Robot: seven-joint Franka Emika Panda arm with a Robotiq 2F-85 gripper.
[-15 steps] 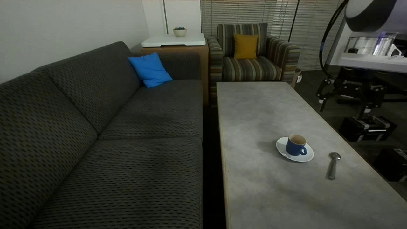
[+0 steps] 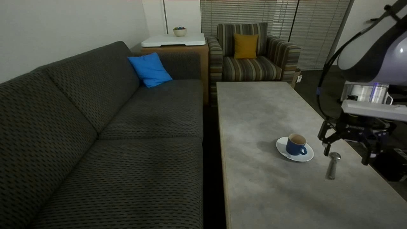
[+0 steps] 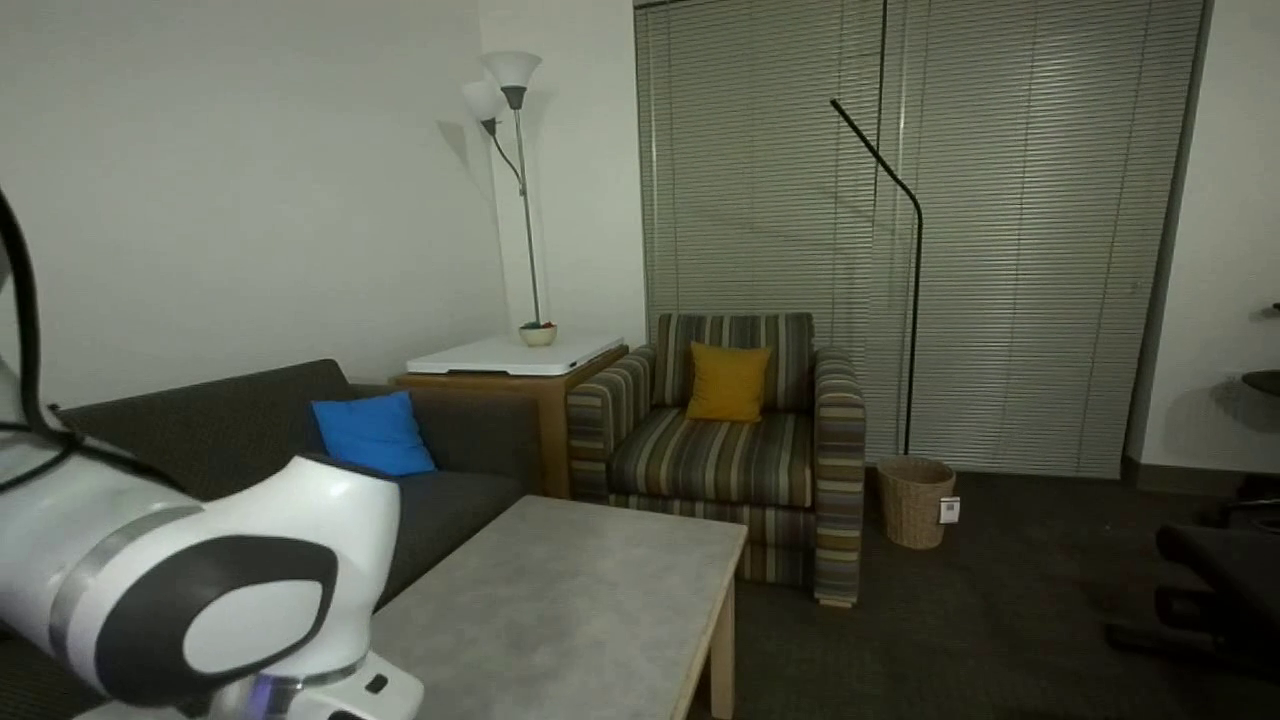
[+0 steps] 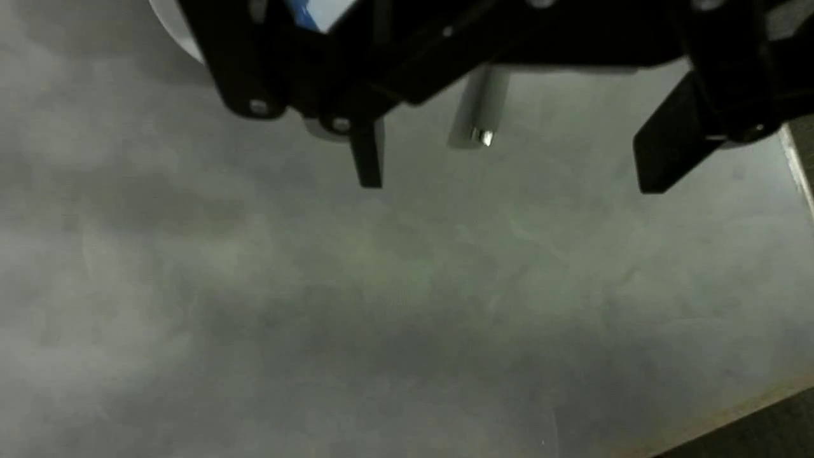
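A metal spoon (image 2: 332, 166) with a grey handle lies on the grey table (image 2: 254, 183). To its left, a blue cup (image 2: 295, 145) stands upright on a white saucer (image 2: 282, 146). My gripper (image 2: 346, 154) is open above the table near the spoon's bowl, its fingers wide apart and holding nothing. In the wrist view, the handle end of the spoon (image 4: 486, 114) shows beyond the open gripper; the rest of it is hidden behind the gripper's body. Only bits of the saucer (image 4: 177, 30) and the blue cup (image 4: 303, 14) peek out there.
The table's right edge (image 4: 795, 168) runs close by the gripper. A dark sofa (image 2: 152, 171) lines the left side, and a striped armchair (image 2: 250, 69) stands behind the table. The table's far half and left part are bare.
My gripper has come down and somewhat nearer the camera, from beyond the table's right edge to near the spoon. My gripper stays open. Cup, saucer and spoon have not moved.
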